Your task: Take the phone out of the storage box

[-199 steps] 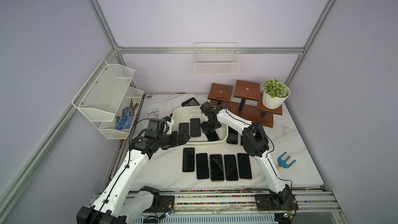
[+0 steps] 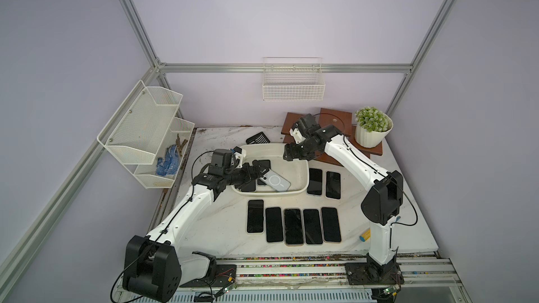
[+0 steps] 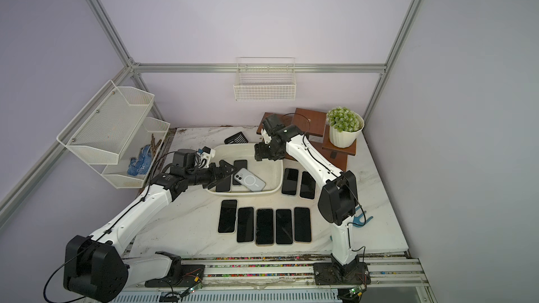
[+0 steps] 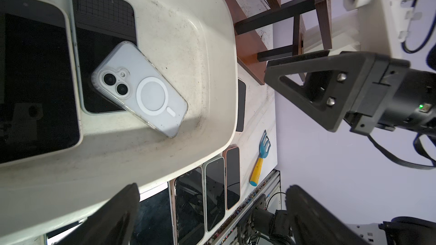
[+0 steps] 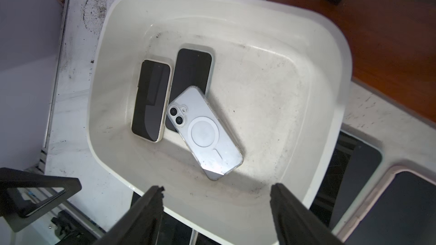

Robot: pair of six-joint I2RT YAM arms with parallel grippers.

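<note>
A phone in a clear case (image 5: 206, 133) lies in the cream storage box (image 5: 299, 40), pale back and camera upward. Its camera end overlaps the middle phone (image 5: 193, 70), whose black screen faces up. Left of that lies another phone (image 5: 151, 102), also screen up. My right gripper is high above the box, its fingers wide apart and empty. Over the box's left part, my left gripper is open as well, with nothing between its fingers. In the top left view, the left arm partly covers the phones at that end.
Several phones lie in a row in front of the box, and two more to its right. Brown wooden stands (image 2: 335, 117) and a potted plant (image 2: 371, 126) fill the back right. The box's right end is bare.
The clear-case phone has turned from screen up to back up and moved left onto the middle phone. My right gripper has let go and risen backward; my left has moved in over the box.
</note>
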